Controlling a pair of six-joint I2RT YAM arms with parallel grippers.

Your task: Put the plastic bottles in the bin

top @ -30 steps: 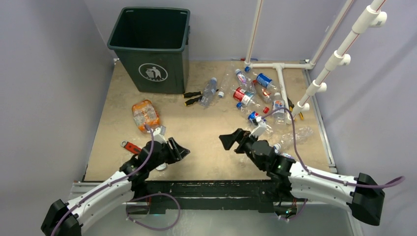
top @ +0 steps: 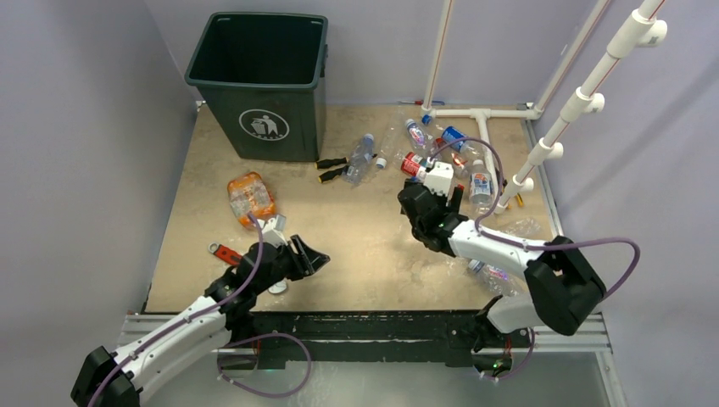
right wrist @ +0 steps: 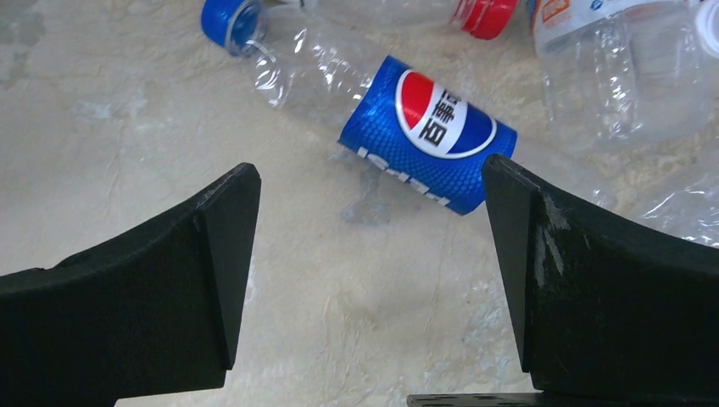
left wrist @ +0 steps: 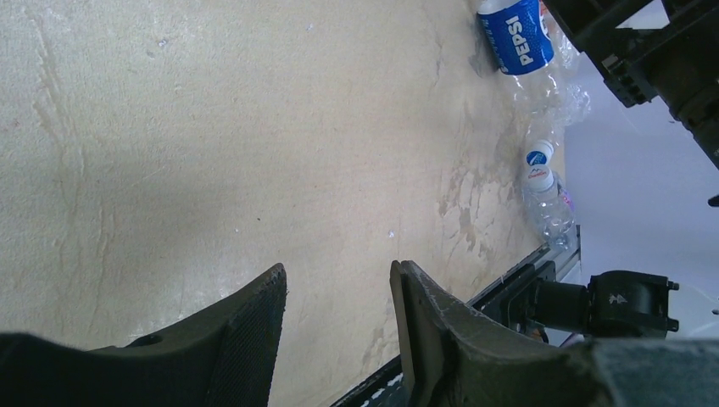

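My right gripper (top: 431, 199) hangs open over the bottle pile at the right. In its wrist view a clear Pepsi bottle (right wrist: 426, 136) with a blue cap lies below and between the spread fingers, with other bottles (right wrist: 623, 80) behind it. My left gripper (top: 307, 257) is open and empty over bare table at the lower left. More clear bottles (top: 359, 153) lie toward the back, and others (top: 500, 275) at the right front. The green bin (top: 263, 102) stands at the back left; its floor is dark.
An orange bag (top: 250, 197), a red tool (top: 225, 253) and black-handled tools (top: 331, 164) lie around the table (top: 365, 229). A white pipe frame (top: 547, 144) borders the right. The middle is clear.
My right gripper has moved toward the back and right from the front middle, over the Pepsi bottle. The left arm has not visibly moved.
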